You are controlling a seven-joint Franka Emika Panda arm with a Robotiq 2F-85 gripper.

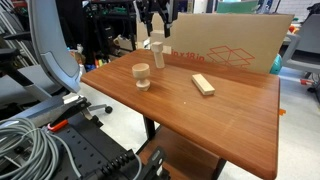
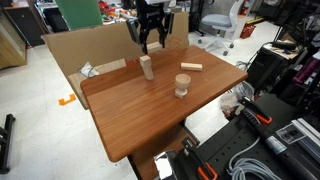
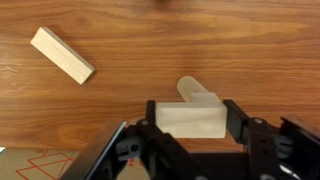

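Observation:
My gripper is shut on a pale block, whose near face fills the gap between the dark fingers in the wrist view. Beneath it stands an upright wooden block on the table, also visible as a pale post in exterior view 1. In the wrist view the held block covers part of this standing block. The arm comes down from above, with the gripper over the upright block; whether the two blocks touch cannot be told.
Another wooden block lies flat on the brown table. A pale cup-shaped object stands nearer the robot base. Cardboard rises behind the far edge. Much of the tabletop is bare.

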